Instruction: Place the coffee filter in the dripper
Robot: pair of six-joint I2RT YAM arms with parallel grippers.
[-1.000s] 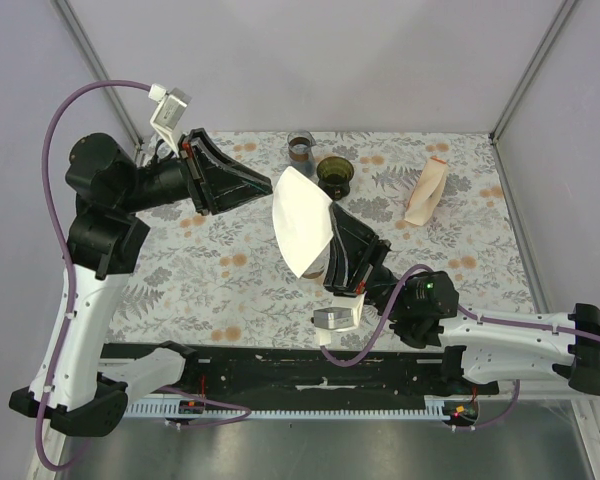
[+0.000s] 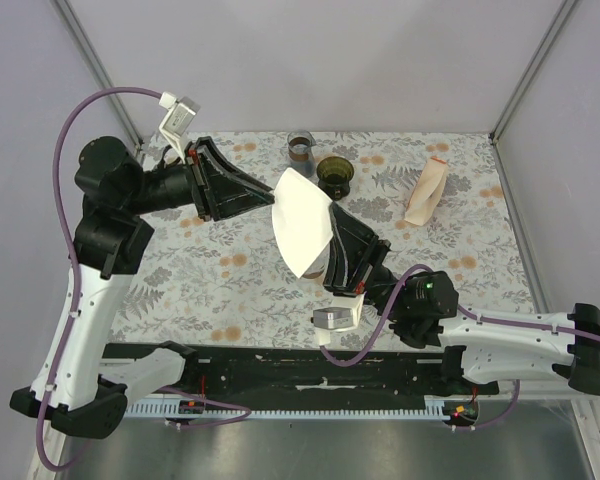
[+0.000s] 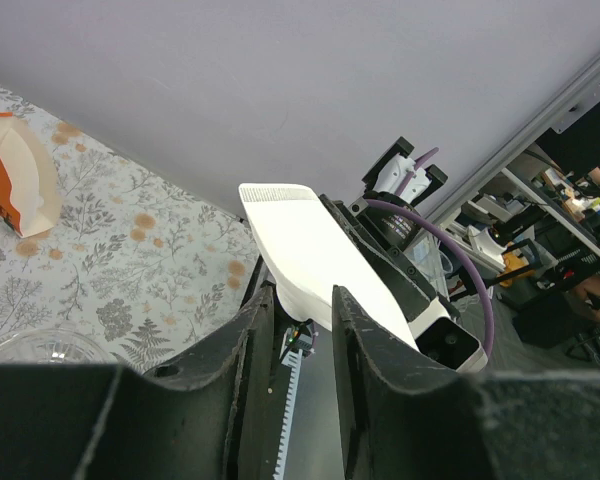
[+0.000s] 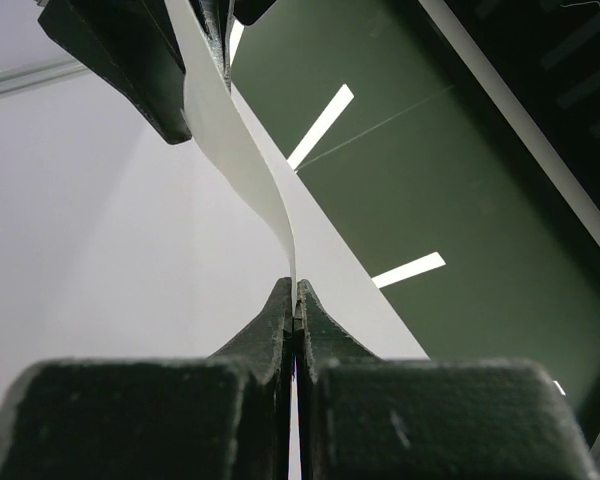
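A white coffee filter [image 2: 300,222] is held upright in the air by my right gripper, which is shut on it; in the right wrist view the paper runs down between the fingertips. My left gripper is part open, its fingertips at the upper-left side of the filter in the top view. In the left wrist view the filter [image 3: 310,250] lies just beyond them, and I cannot tell whether they touch it. Behind stands a dark olive dripper [image 2: 336,178].
A glass carafe [image 2: 300,153] stands beside the dripper at the back. An orange and cream filter pack [image 2: 425,190] lies to the right. A clear round item [image 3: 50,348] is partly visible near the middle, beneath the filter. The patterned mat's front is mostly clear.
My left gripper and arm have moved slightly to the right, toward the filter. The right gripper and the filter have stayed where they were.
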